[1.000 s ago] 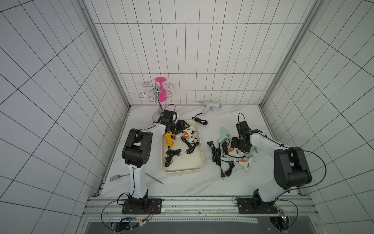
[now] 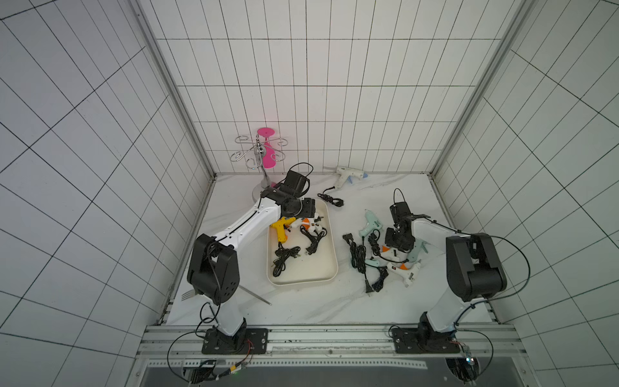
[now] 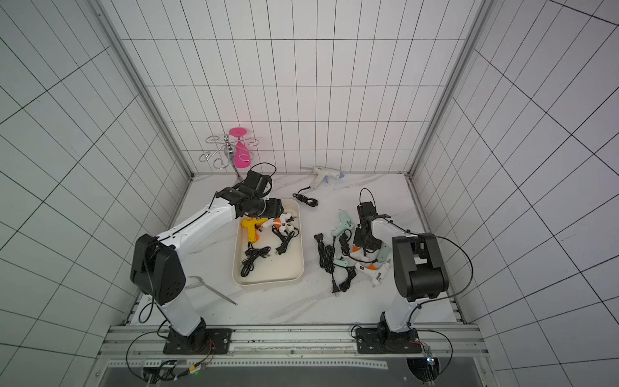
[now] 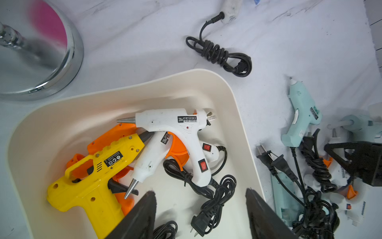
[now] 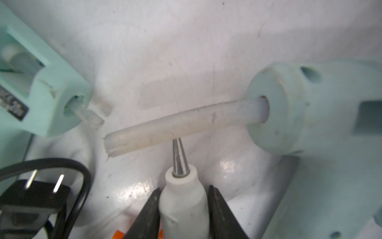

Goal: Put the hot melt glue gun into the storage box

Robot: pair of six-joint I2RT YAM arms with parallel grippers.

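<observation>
The cream storage box (image 2: 301, 282) holds a yellow glue gun (image 4: 95, 175) and white-and-orange glue guns, one white gun (image 4: 171, 119) lying on top. Above them my left gripper is open, nothing between its fingers. On the right, my right gripper is down in a cluster of guns. Its fingers stand on either side of a white glue gun's nose (image 5: 183, 211), very near it; whether they grip it I cannot tell. The gun's metal tip (image 5: 180, 157) meets or lies under a glue stick (image 5: 187, 123) from a mint gun (image 5: 318, 119). Its body is hidden.
Another mint gun (image 2: 370, 222) and tangled black cords (image 2: 358, 258) lie between box and right gripper. A white gun (image 2: 348, 174) rests by the back wall. The metal stand (image 2: 261, 161) is behind the box. Table front is mostly clear.
My left gripper has moved slightly to the right over the box's far end, its elbow swinging left. The right arm has shifted slightly, its gripper staying at the guns.
</observation>
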